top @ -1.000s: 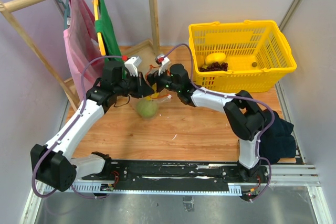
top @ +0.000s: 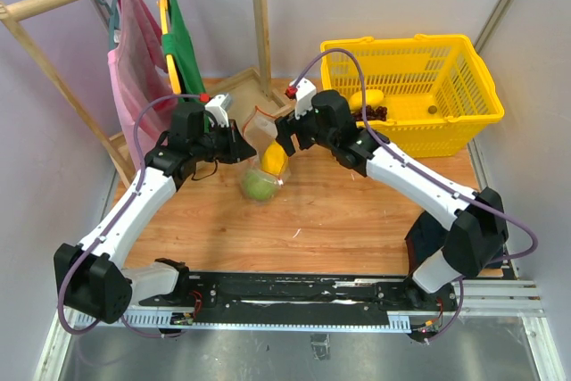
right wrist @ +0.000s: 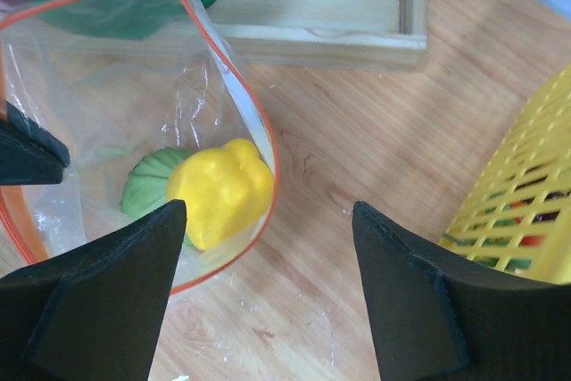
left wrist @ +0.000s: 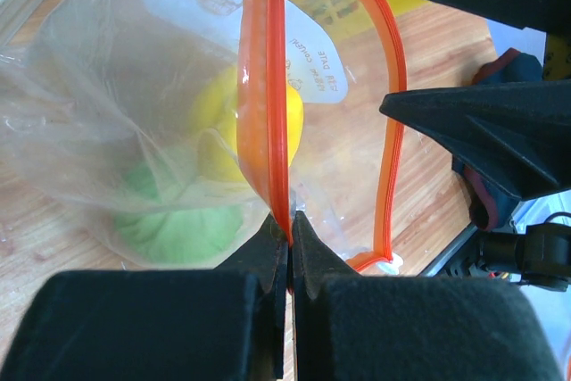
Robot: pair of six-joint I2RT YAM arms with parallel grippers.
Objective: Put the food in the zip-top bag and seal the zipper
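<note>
A clear bag with an orange zipper rim (left wrist: 263,86) hangs with its mouth wide open. My left gripper is shut on that orange rim. Inside the bag lie a yellow pepper-like food (right wrist: 223,189) and a green round food (right wrist: 153,180), seen in the right wrist view through the open mouth. My right gripper stands open beside the mouth, just right of the bag in the top view, its fingers (left wrist: 482,127) apart with nothing between them.
The yellow basket (top: 486,104) at the back right holds a yellow food (top: 368,98) and dark grapes (top: 370,115). Behind the bag is a wooden rack base (top: 236,86) with hanging clothes. The front tabletop is clear except for a dark cloth at the right.
My right gripper has moved right and away from the bag's mouth, and its fingers are apart. More of the bag and the yellow food shows now. The left arm has hardly moved.
</note>
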